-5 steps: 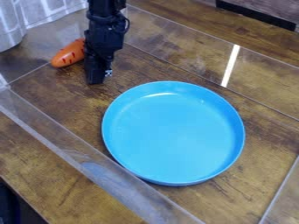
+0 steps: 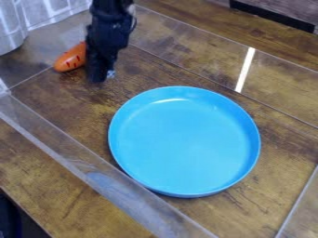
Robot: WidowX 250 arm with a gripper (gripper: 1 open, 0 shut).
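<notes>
My dark gripper hangs at the upper left, its tips blurred, just right of an orange carrot-like object lying on the wooden surface. I cannot make out anything held between the fingers. A large blue plate lies flat at the centre right, apart from both.
A white, ridged object stands in the top left corner. A clear plastic edge runs diagonally along the lower left. The wooden surface is bare above and right of the plate.
My gripper has moved slightly up and is more blurred now. The orange object and the plate look unmoved.
</notes>
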